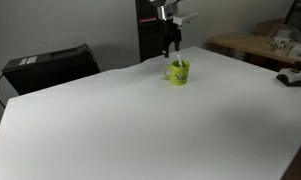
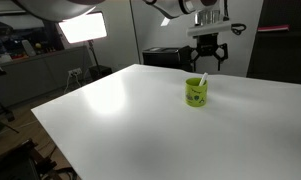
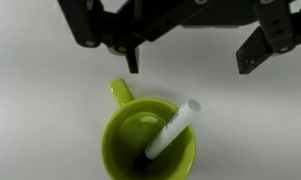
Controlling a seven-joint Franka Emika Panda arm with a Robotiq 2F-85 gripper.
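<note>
A yellow-green mug [image 1: 177, 75] stands upright on the white table, and in exterior view 2 the same mug [image 2: 196, 95] is right of centre. A white marker [image 3: 174, 128] leans inside the mug, its dark end down at the bottom and its white end past the rim. My gripper is open, the fingers wide apart with nothing between them. In exterior view 1 the gripper [image 1: 172, 47] hangs just above and behind the mug, clear of it. The mug's handle [image 3: 121, 92] points toward the gripper in the wrist view.
Clear white tabletop [image 1: 120, 125] spreads around the mug. A black case [image 1: 50, 68] lies at the left back edge, and a dark object [image 1: 291, 78] rests at the right. A wooden table [image 1: 252, 46] stands behind.
</note>
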